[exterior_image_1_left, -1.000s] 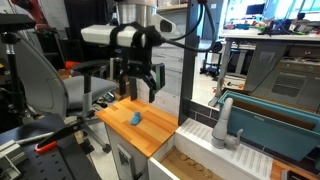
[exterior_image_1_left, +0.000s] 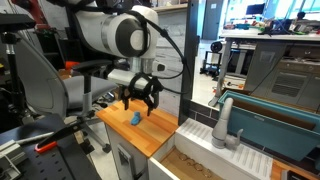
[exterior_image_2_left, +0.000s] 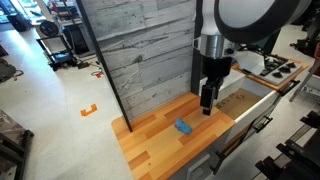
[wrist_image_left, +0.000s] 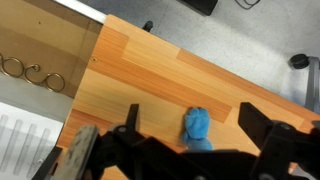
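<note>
A small blue cloth-like thing (exterior_image_1_left: 135, 118) lies on the wooden top (exterior_image_2_left: 150, 148), near its middle. My gripper (exterior_image_1_left: 140, 105) points down above the wood and stands open, its fingers well apart. In the wrist view the blue thing (wrist_image_left: 197, 125) shows between the two dark fingers, closer to the right one. Nothing is held. Exterior view 2 shows the gripper over the wood too, on the drawer side of the blue thing, and apart from it.
Beside the wooden top an open drawer (wrist_image_left: 40, 45) holds a metal item with two rings (wrist_image_left: 30, 72). A grey faucet (exterior_image_1_left: 223, 122) stands by a teal tray (exterior_image_1_left: 265, 130). An office chair (exterior_image_1_left: 45, 85) is on the far side.
My arm has come down toward the wooden top and slightly left in exterior view 1. The blue thing has stayed where it was, and the fingers have remained apart.
</note>
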